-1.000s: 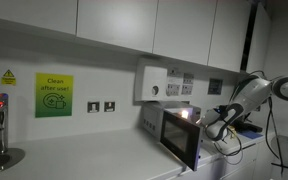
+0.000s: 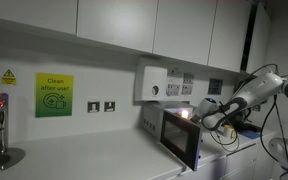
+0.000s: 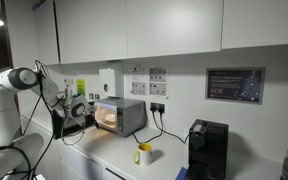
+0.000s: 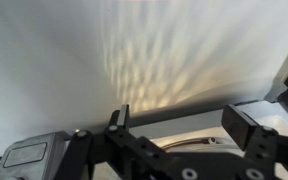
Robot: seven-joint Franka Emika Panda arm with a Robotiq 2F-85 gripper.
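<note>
On the counter stands a grey microwave [image 3: 131,116]. Its dark-windowed door [image 2: 180,139] hangs open toward the front, and a warm light glows by the opening. In exterior view 1 my gripper [image 2: 208,110] is close to the microwave's open side, small and hard to make out. The wrist view shows my gripper open, its two black fingers wide apart. No object shows between them. A pale surface with streaks of warm light fills most of that view, and a curved rim lies below the fingertips.
A yellow and white mug [image 3: 144,154] stands on the counter in front of the microwave. Farther right is a black coffee machine [image 3: 208,150]. Cables [image 3: 160,125] run down the wall. The counter [image 2: 89,153] between sink and microwave is clear.
The arm has swung up and to the left in exterior view 1, bringing the gripper nearer the microwave's opening. The microwave door stays open as before.
</note>
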